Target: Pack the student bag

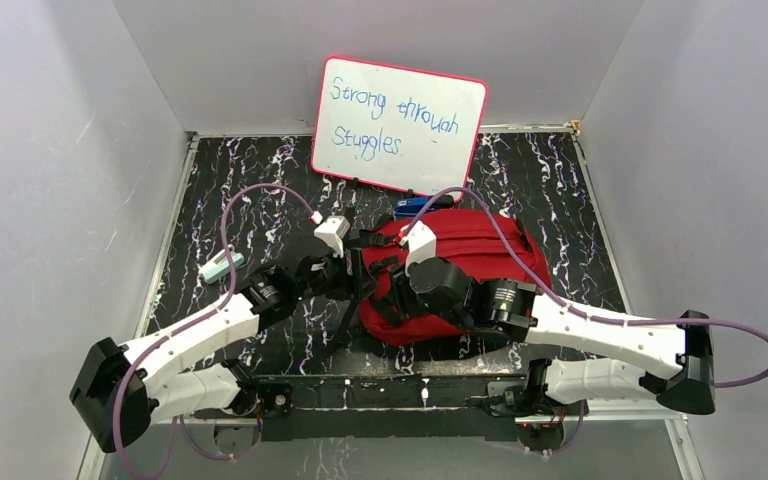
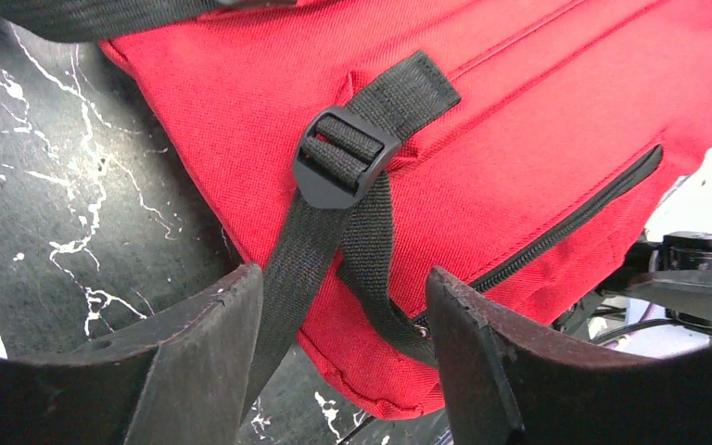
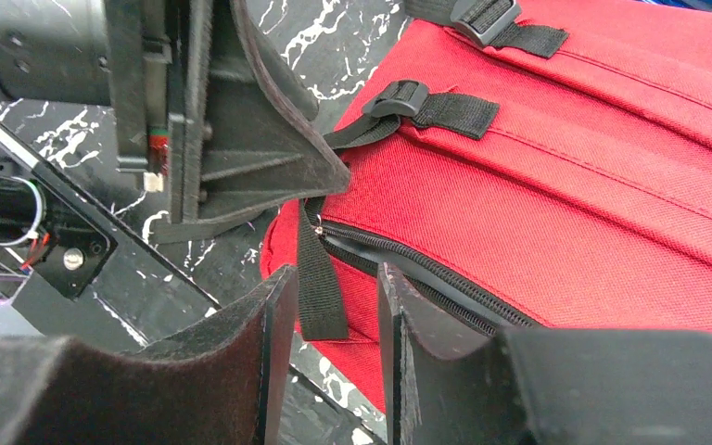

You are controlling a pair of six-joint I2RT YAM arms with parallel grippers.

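A red bag (image 1: 475, 260) lies on the dark marbled table, its straps and buckles toward the left. In the left wrist view a black buckle (image 2: 345, 158) sits on the red cloth, and a strap (image 2: 301, 264) runs down from it between the fingers of my open left gripper. The right wrist view shows a zipper (image 3: 417, 273) partly parted along the bag's side. My right gripper stands part open above that end of the bag, near a hanging strap loop (image 3: 320, 287), with nothing gripped between its fingers.
A whiteboard (image 1: 400, 120) with blue writing leans at the back. A blue item (image 1: 422, 206) lies behind the bag, and a pale blue-green object (image 1: 221, 266) rests at the left. Both grippers are close together over the bag's left end.
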